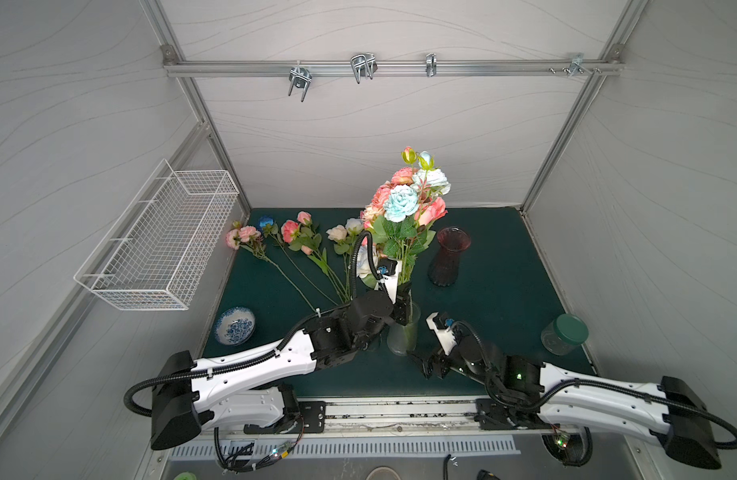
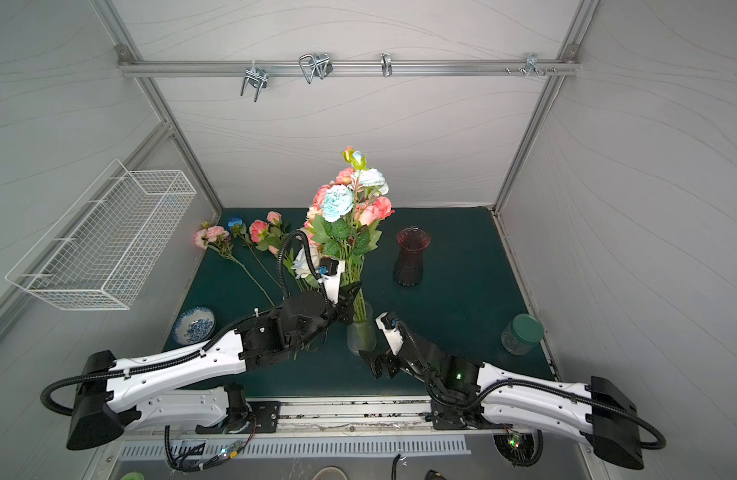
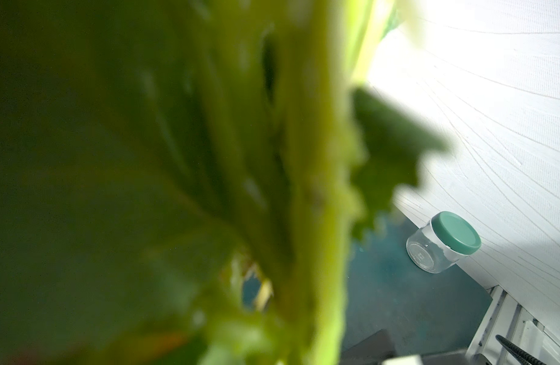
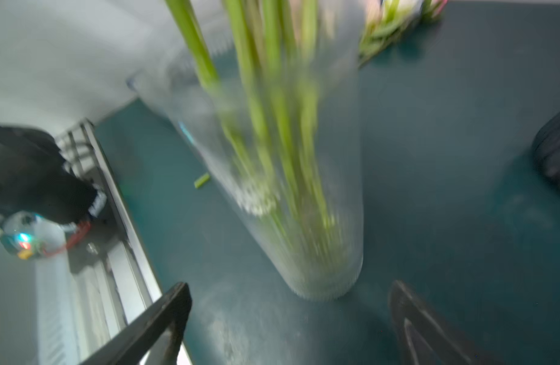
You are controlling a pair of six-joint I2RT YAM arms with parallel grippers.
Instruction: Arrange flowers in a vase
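Observation:
A clear vase (image 1: 402, 336) stands near the table's front middle, with green stems (image 4: 283, 127) reaching down inside it. The bouquet (image 1: 400, 204) of pink, white and light-blue flowers rises above its mouth. My left gripper (image 1: 402, 309) is shut at the stems just over the vase; its fingers are hidden among them, so I cannot see what lies between. In the left wrist view, blurred stems (image 3: 316, 182) and leaves fill much of the picture. My right gripper is open and empty, in front of the vase's lower part, with its fingers (image 4: 164, 319) apart.
Loose flowers (image 1: 292, 232) lie at the back left. A dark red vase (image 1: 448, 256) stands right of the bouquet. A blue-and-white bowl (image 1: 235, 326) sits at the left edge, a green-lidded jar (image 1: 563, 334) at the right. A wire basket (image 1: 164, 240) hangs on the left wall.

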